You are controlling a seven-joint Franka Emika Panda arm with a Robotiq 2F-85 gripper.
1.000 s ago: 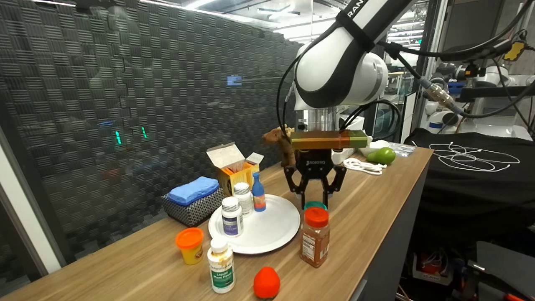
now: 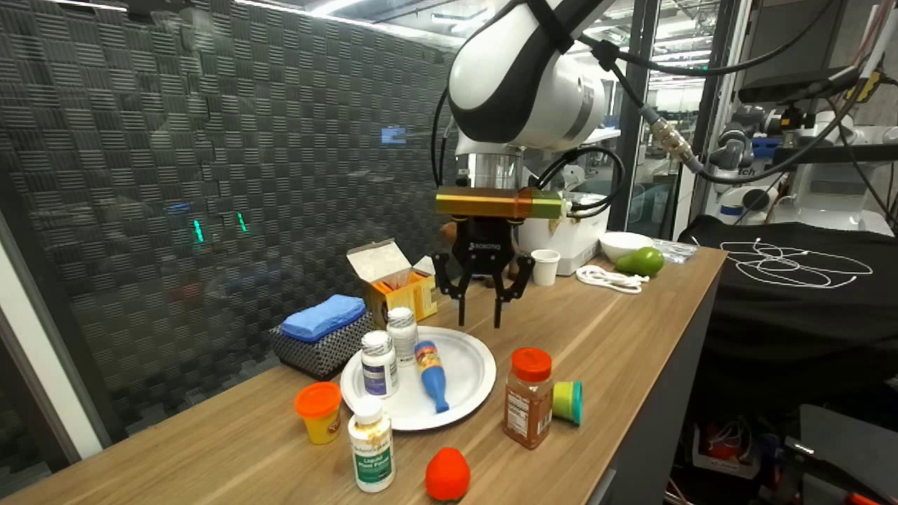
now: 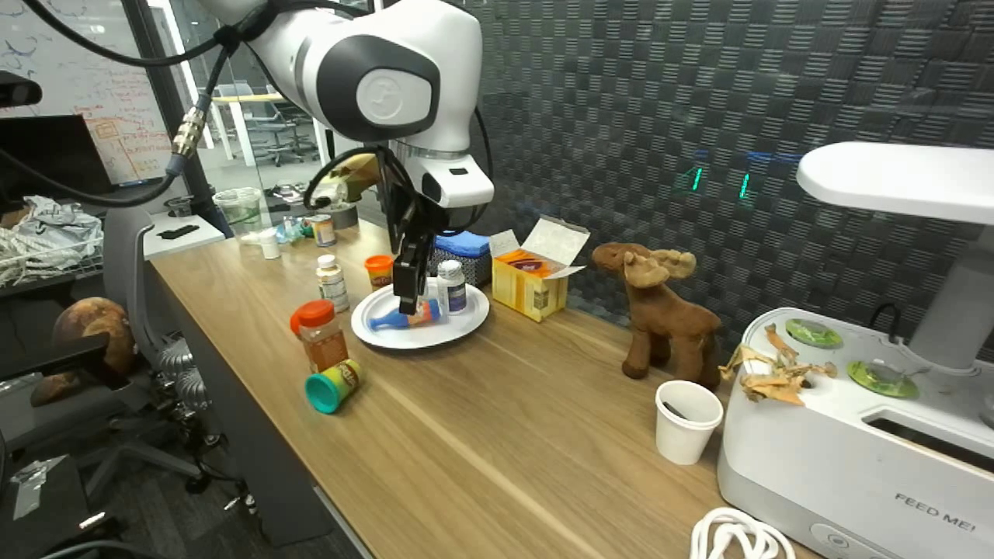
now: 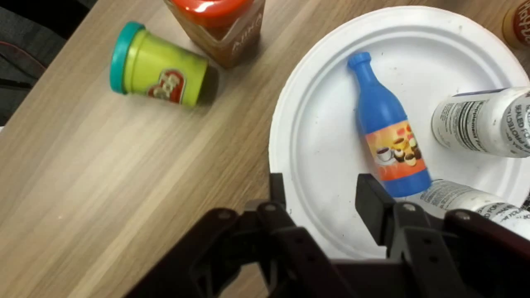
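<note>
My gripper [image 2: 480, 325] hangs above the counter, by the plate's back right edge in exterior view 1. Its fingers stand apart with nothing visible between them. The white plate [image 4: 318, 149] lies below; in the wrist view its rim passes under the gap. On the plate, a blue bottle [image 4: 382, 111] with an orange label lies on its side. Two white pill bottles [image 2: 379, 370] stand there too. A yellow-green Play-Doh tub [image 4: 166, 69] with a teal lid rests on its side beside the red-capped spice jar [image 2: 528, 404].
An orange-lidded tub [image 2: 320, 412], a white plant-food bottle [image 2: 371, 450] and a red object [image 2: 447, 474] sit in front. Behind the plate are a yellow box [image 3: 531, 284] and a blue cloth [image 2: 324, 317]. The counter right of the plate in exterior view 2 holds a brown toy moose, a white paper cup and a white plant feeder.
My gripper has moved left and up in exterior view 1. The blue bottle, upright before, now lies down. The teal-lidded tub has tipped over, and the plate has shifted slightly left.
</note>
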